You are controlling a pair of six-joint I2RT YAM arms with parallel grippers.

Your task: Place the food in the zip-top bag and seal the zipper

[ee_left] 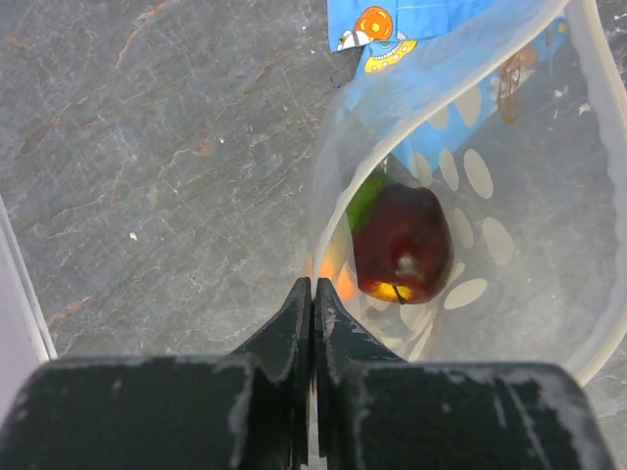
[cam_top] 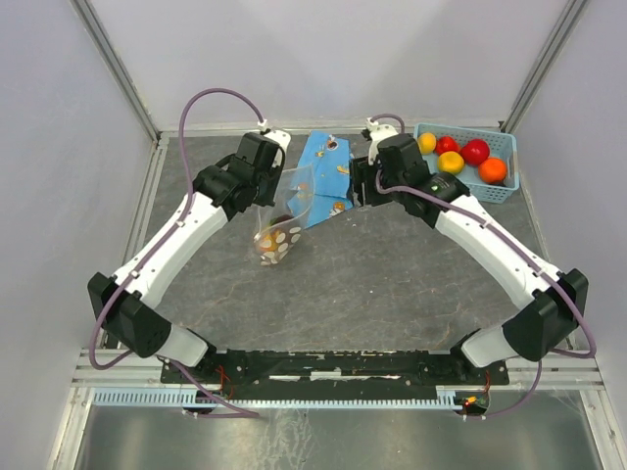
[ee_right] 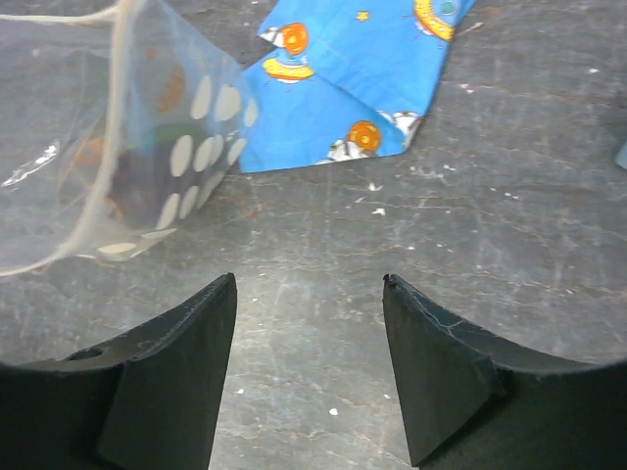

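Hanging over the table, the clear zip top bag [cam_top: 295,211] with white spots has its mouth open. My left gripper is shut on one edge of that mouth. Inside the bag lie a dark red fruit [ee_left: 404,243], something green [ee_left: 367,199] and something orange [ee_left: 338,277], partly covered by the film. My right gripper stands open to the right of the bag, with only bare table showing between its fingers.
A blue patterned cloth or packet [cam_top: 323,166] lies flat behind the bag. At the back right a light blue basket [cam_top: 500,191] holds several fruits. The front middle of the table is clear.
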